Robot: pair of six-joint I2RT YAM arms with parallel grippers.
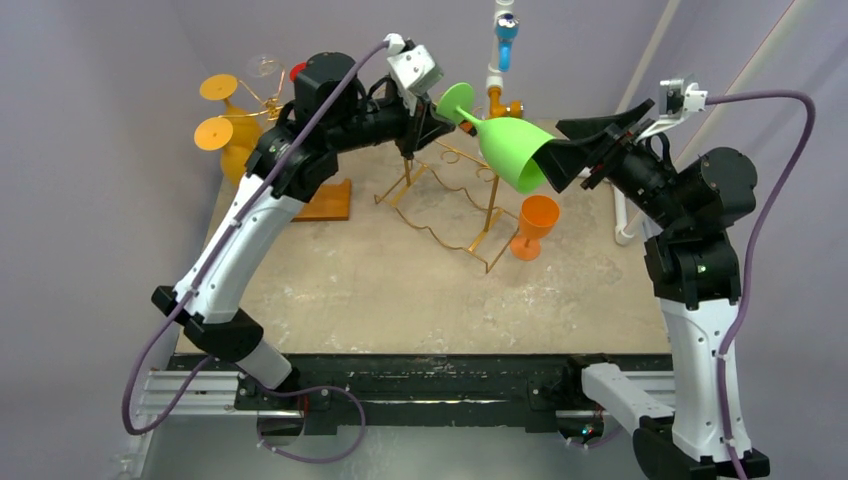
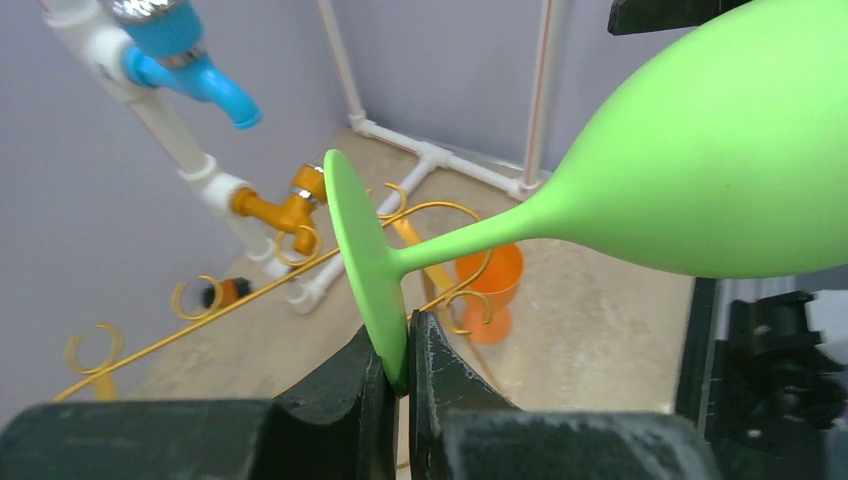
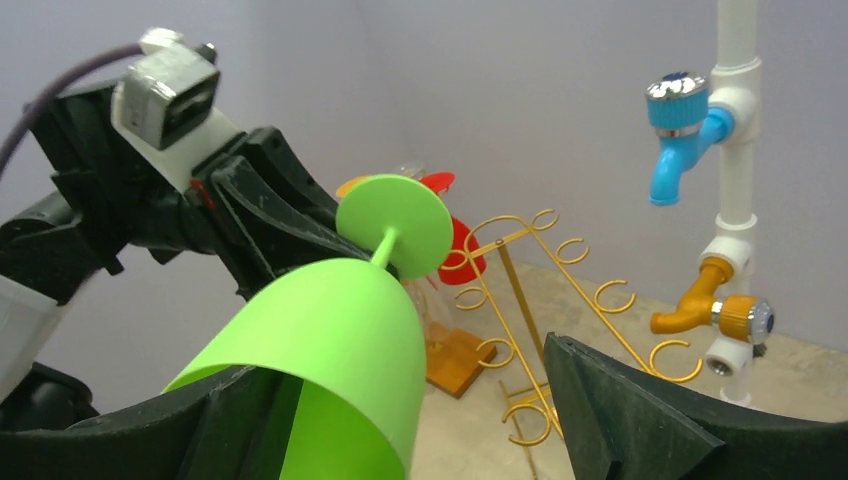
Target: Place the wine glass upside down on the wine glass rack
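Note:
A light green wine glass (image 1: 512, 150) is held tilted in the air, its foot toward the left arm and its open bowl toward the right arm. My left gripper is shut on the edge of the foot. At the bowl's rim my right gripper is open; its left finger (image 3: 240, 420) overlaps the rim and its right finger (image 3: 640, 410) stands clear of the glass. Below the glass stands the gold wire rack (image 1: 432, 234), with several curled hooks along its top rails in the right wrist view.
An orange goblet (image 1: 537, 222) stands upright at the rack's right. Behind are a white pipe with a blue tap (image 1: 507, 42) and an orange tap (image 3: 692, 300). Yellow glasses (image 1: 238, 150) hang upside down at the left. The table's front (image 1: 430, 320) is clear.

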